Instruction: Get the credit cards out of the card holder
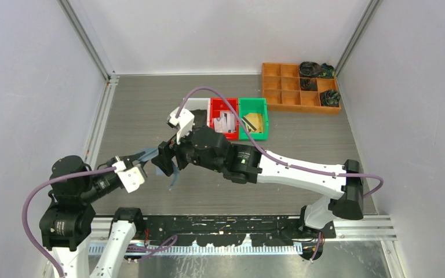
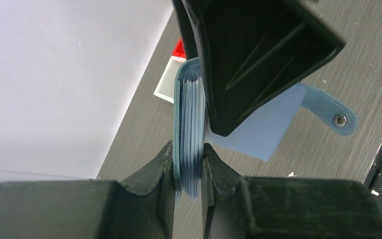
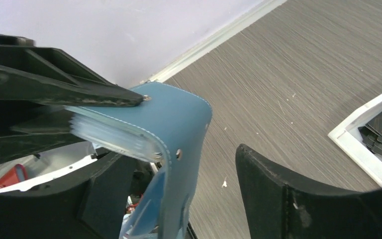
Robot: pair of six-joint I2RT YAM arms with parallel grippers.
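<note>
A blue card holder (image 1: pixel 149 154) is held up in the air, its stack of clear sleeves (image 2: pixel 192 114) edge-on in the left wrist view. My left gripper is shut on that stack. The holder's snap strap (image 2: pixel 331 110) hangs loose to one side. In the right wrist view the blue cover (image 3: pixel 181 112) bends downward between the parted fingers of my right gripper, nearer the left finger (image 3: pixel 114 186). That gripper stands open, with a gap between the cover and its right finger. I cannot make out single cards in the sleeves.
At the back stand a white bin (image 1: pixel 197 103) with black cards, a red bin (image 1: pixel 225 103) with pale cards and a green bin (image 1: pixel 252 105) with yellowish ones. A wooden compartment tray (image 1: pixel 281 108) is at back right. The grey table's middle is free.
</note>
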